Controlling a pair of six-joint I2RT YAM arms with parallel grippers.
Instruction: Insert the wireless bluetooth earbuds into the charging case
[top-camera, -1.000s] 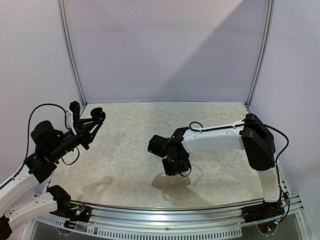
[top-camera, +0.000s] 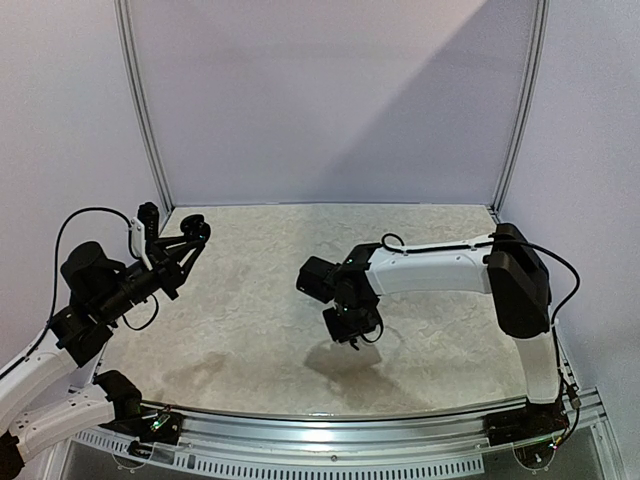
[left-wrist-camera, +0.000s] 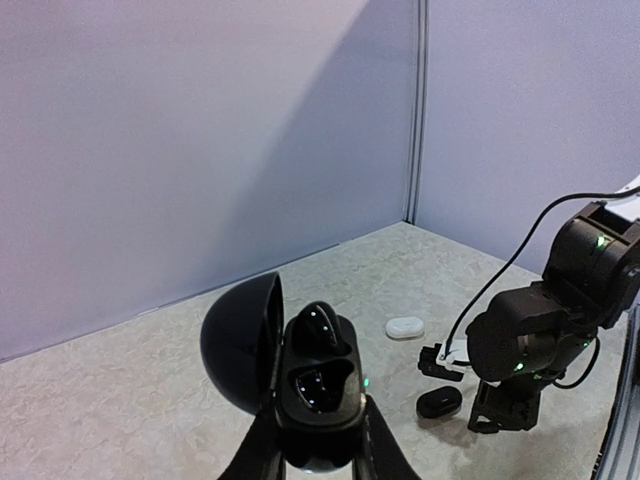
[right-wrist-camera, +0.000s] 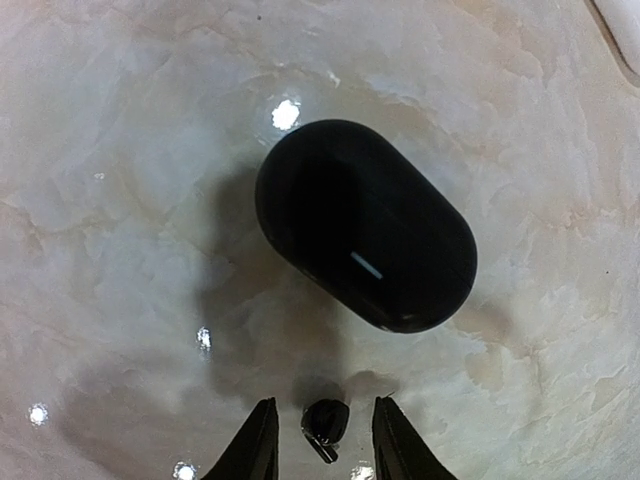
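Note:
My left gripper is shut on the black charging case, held up at the left with its lid open; in the left wrist view both wells show dark, glossy insides. My right gripper points down low over the middle of the table, fingers apart around a small black earbud lying on the surface. A closed black oval case-like object lies just beyond it, also visible in the left wrist view.
A white oval object lies farther back on the pale marble table. The left part of the table is clear. The right arm covers much of the centre right in the top view.
The right arm has shifted slightly upward in the top view. The left arm and the case it holds look unchanged.

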